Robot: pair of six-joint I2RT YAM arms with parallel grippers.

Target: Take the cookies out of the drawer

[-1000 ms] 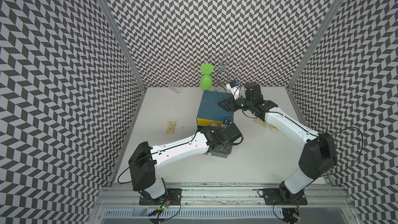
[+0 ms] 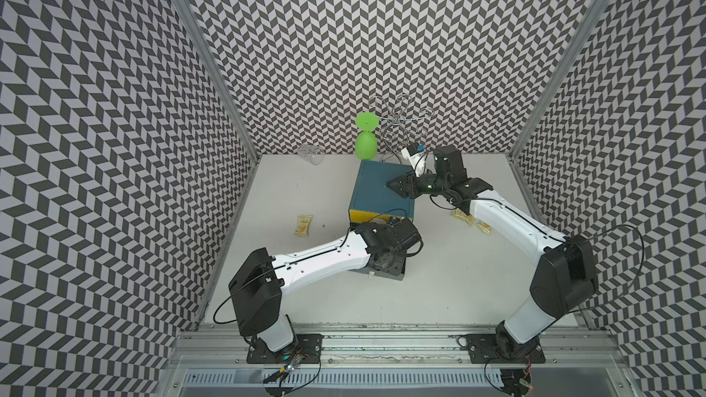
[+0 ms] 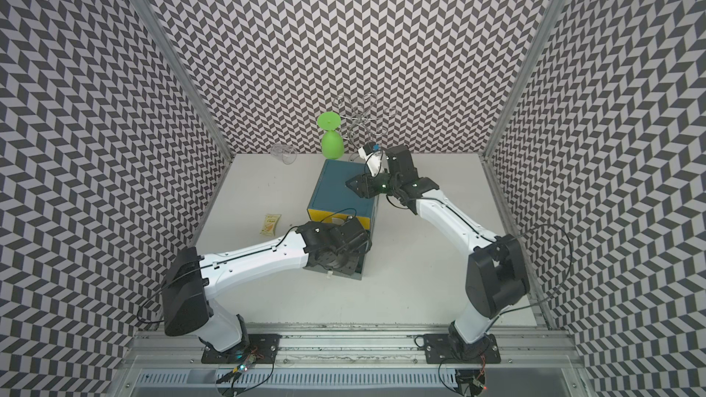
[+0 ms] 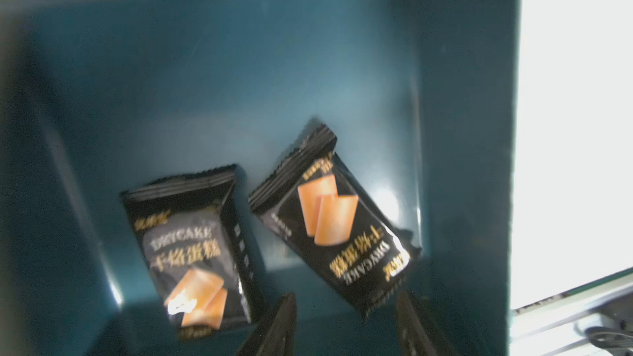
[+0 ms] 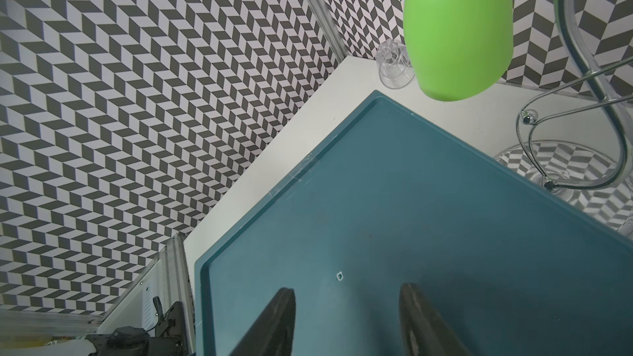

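Note:
Two black DRYCAKE packets, one (image 4: 191, 250) on the left and one (image 4: 336, 224) on the right, lie on the floor of the open teal drawer (image 4: 217, 72). My left gripper is over the drawer with its fingers apart, below the packets in the left wrist view, nothing seen between them. From above, its arm hides much of the drawer. My right gripper is above the cabinet's flat teal top (image 5: 389, 178), its fingers apart and empty.
A green wine glass hanging upside down from a wire stand (image 5: 593, 186) and clear glasses (image 5: 395, 66) are behind the cabinet. A yellow packet (image 2: 303, 225) lies left of the cabinet and more lie right of it (image 2: 462, 216). The table's front is fairly clear.
My left wrist has shifted leftward and turned slightly over the drawer. The right arm looks unchanged.

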